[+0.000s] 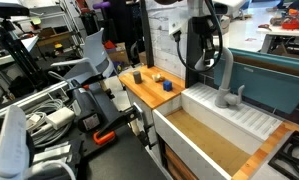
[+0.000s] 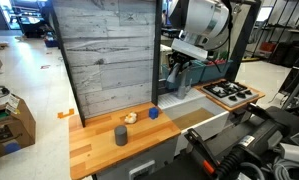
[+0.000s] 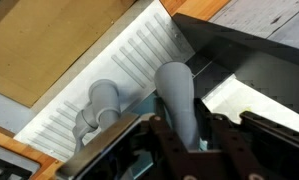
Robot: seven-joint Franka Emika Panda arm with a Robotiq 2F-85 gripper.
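My gripper is shut on a smooth grey, rounded, elongated object [image 3: 177, 88] that sticks out past the dark fingers in the wrist view. What the object is cannot be made out for certain. A grey faucet [image 3: 105, 100] stands on a ribbed white ledge beside it, apart from the held object. In exterior view 1 the gripper hangs above the back edge of a white basin [image 1: 179, 117], left of the faucet [image 1: 227, 92]. There the held object barely shows against the background.
On the wooden counter [image 1: 152, 92] sit a small blue block [image 2: 153, 113], a grey cup [image 2: 121, 135] and a small yellowish item [image 2: 132, 117]. A stove [image 1: 291, 155] lies right of the basin. A pale plank wall [image 2: 114, 70] stands behind. The basin's tan floor looks empty.
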